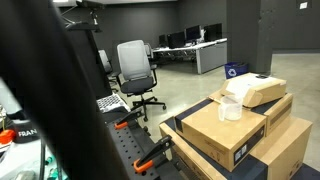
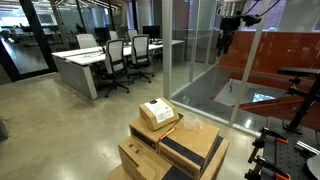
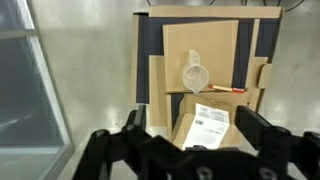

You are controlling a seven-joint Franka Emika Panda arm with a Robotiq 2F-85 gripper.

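Note:
A clear, whitish plastic cup rests on a flat cardboard box, close to a smaller box. From above, in the wrist view, the cup stands upright near the middle. The small box carries a white label. A thin orange-red stick, perhaps a pen, lies beside the cup. My gripper is open well above the boxes, its dark fingers apart and nothing held between them. In exterior view 2 the arm hangs at the upper right.
Larger cartons support the upper boxes. A dark frame stands at the right. Open floor spreads left of the stack; office chairs and desks are farther back. A dark post blocks part of exterior view 1.

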